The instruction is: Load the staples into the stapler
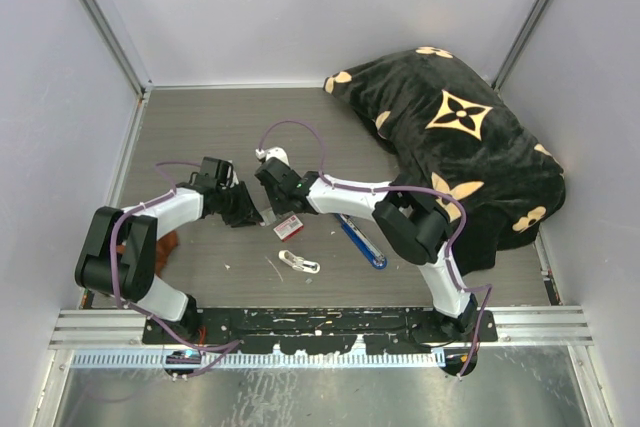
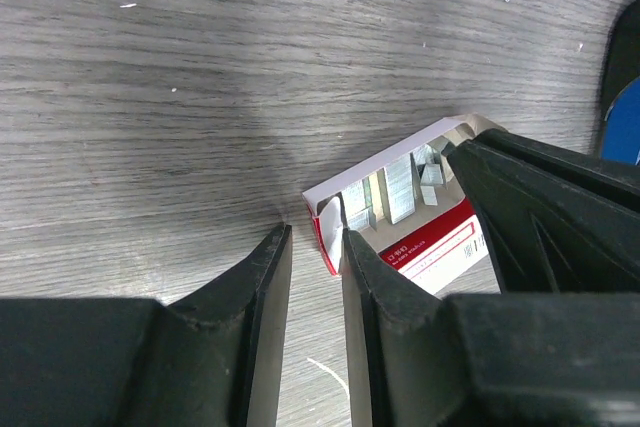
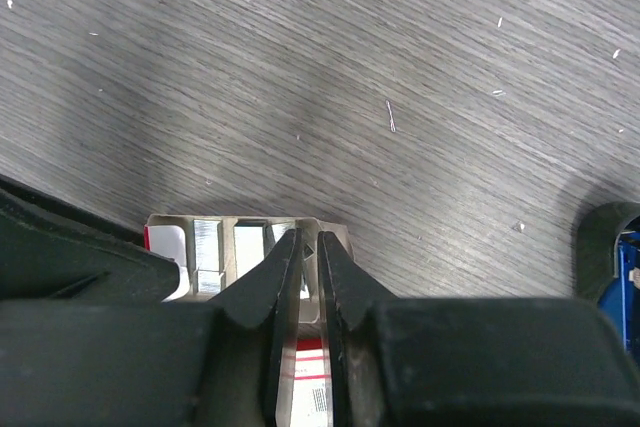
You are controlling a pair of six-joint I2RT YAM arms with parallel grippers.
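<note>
An open staple box (image 2: 365, 172) with several strips of silvery staples (image 3: 250, 247) lies between my two grippers, low over or on the table; I cannot tell which. My left gripper is part open, its fingertips around or just above the box's left end. At the opposite end my right gripper shows a narrow gap between its fingers, with the box's end wall close by or between them. A red-and-white printed piece (image 1: 288, 227) shows beside the box. To the right lies the blue stapler (image 1: 361, 242).
A white looped object (image 1: 299, 262) lies nearer the front. Loose staples (image 3: 391, 115) are scattered over the table. The dark patterned cushion (image 1: 460, 147) fills the back right, and a brown item (image 1: 166, 247) is behind the left arm. Back left is otherwise clear.
</note>
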